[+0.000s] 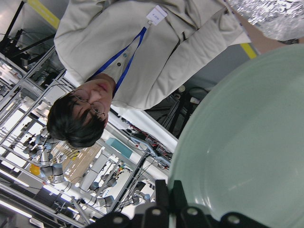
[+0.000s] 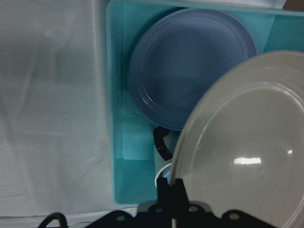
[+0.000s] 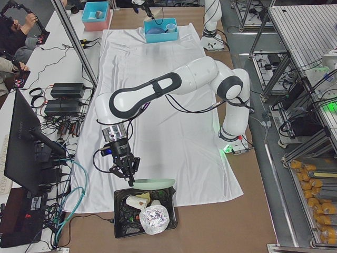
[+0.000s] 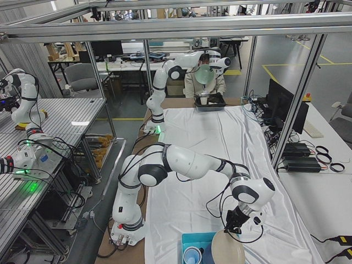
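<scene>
A pale green plate [image 3: 154, 184] [image 1: 242, 137] is held upright at its rim by my left gripper [image 3: 131, 177], above a black bin [image 3: 121, 216] containing a foil-covered item [image 3: 154, 218] and other small items. My right gripper [image 4: 231, 225] is shut on the rim of a beige plate [image 4: 228, 250] [image 2: 237, 152], over a blue tub [image 4: 188, 242] [image 2: 118, 142]. The tub holds a blue plate [image 2: 185, 61] and a cup [image 4: 191, 256].
A white cloth [image 3: 158, 79] covers the table, mostly clear between the bins. A person [image 1: 80, 114] stands beyond the black bin. A monitor [image 3: 23, 153] and cables line one side.
</scene>
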